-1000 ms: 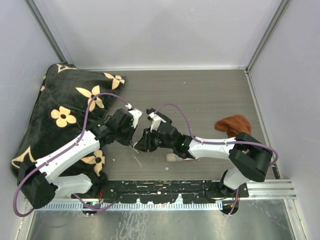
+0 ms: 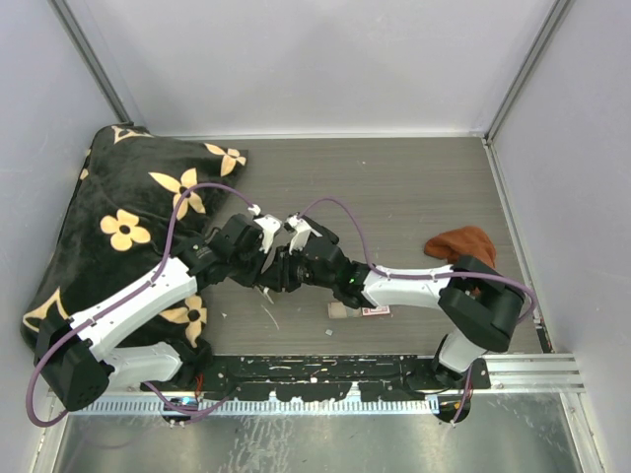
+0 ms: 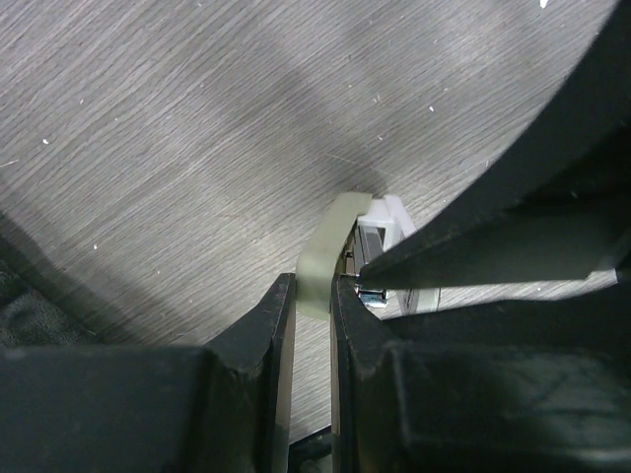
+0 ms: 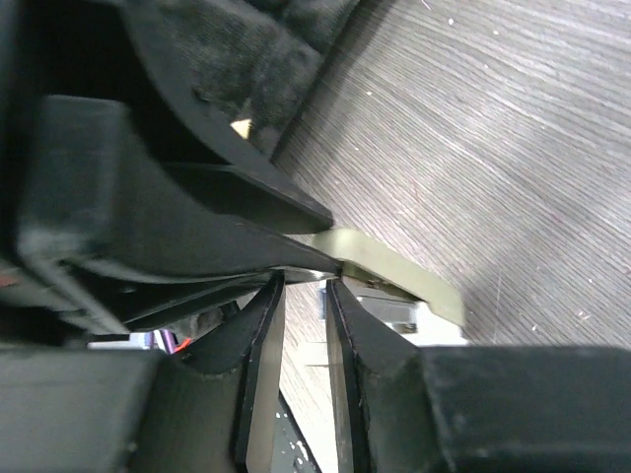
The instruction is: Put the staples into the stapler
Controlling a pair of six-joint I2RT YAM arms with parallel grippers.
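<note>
A small stapler with a pale green cover (image 3: 323,261) and white body (image 3: 396,219) sits between the fingertips of my left gripper; the fingers flank the cover's end closely. From the other side my right gripper meets it, its fingers (image 3: 513,236) reaching over the stapler's metal part. Between those nearly closed fingertips a small silvery piece (image 3: 372,298) shows in the left wrist view; whether it is staples I cannot tell. In the right wrist view the cover (image 4: 404,276) slants behind the right fingers. Both grippers hide the stapler from above.
Small boxes (image 2: 342,310) lie on the table right of the grippers, partly under the right arm. A brown cloth (image 2: 455,243) is at the right, and a dark flowered blanket (image 2: 123,197) covers the left. The table's back (image 2: 375,177) is clear.
The right gripper has shifted slightly up in the top view, staying close against the left one, and the right elbow has moved left. The left arm looks nearly still.
</note>
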